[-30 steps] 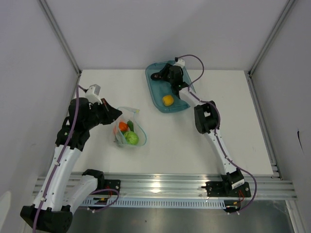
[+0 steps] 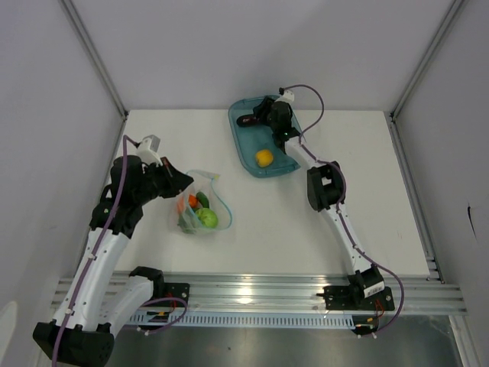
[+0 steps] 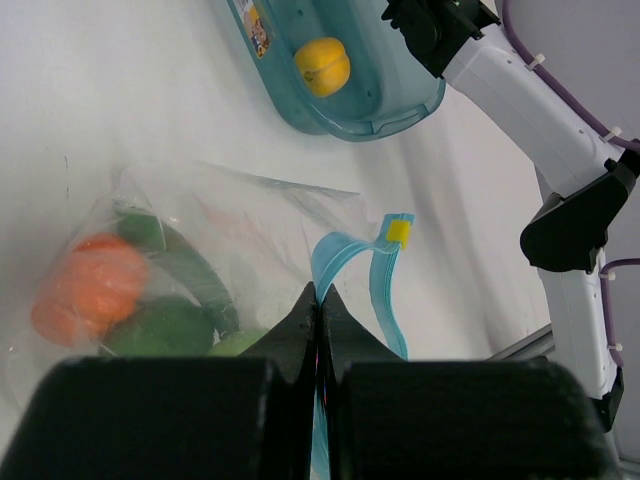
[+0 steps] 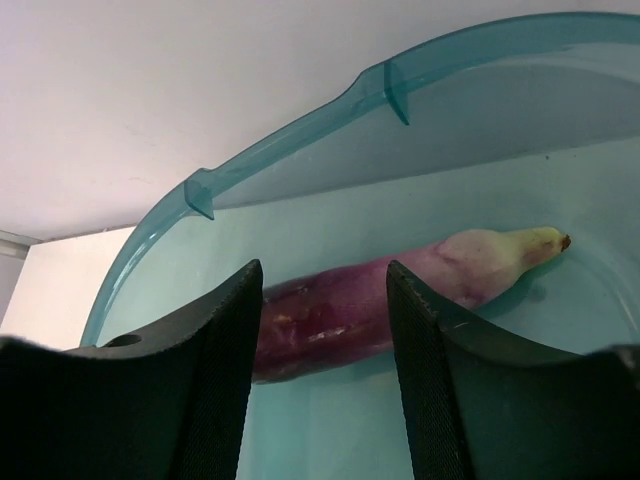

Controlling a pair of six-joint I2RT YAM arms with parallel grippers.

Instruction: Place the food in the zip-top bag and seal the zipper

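Observation:
The clear zip top bag [image 3: 270, 210] stands open at left on the table, its blue zipper strip [image 3: 385, 290] spread into a loop. Inside show an orange vegetable [image 2: 192, 200], a dark green one [image 2: 202, 199] and a light green one [image 2: 206, 218]. My left gripper is shut on the bag's rim at the blue strip. In the teal bin, a purple eggplant [image 4: 345, 310] lies on the floor. My right gripper is partly open above it, fingers apart with the eggplant's body seen between and beyond them; contact cannot be told.
The teal bin [image 2: 243, 157] stands at the back middle, with a yellow-orange food item [image 2: 264, 158] near its front end. Its raised rim surrounds the right gripper. Bare white table [image 2: 290, 229] lies between bag and right arm.
My right gripper shifted to the right over the bin, uncovering more of the eggplant's left end. The left arm dipped slightly, the bag spread a little wider toward the left, and the yellow-orange item looks unchanged.

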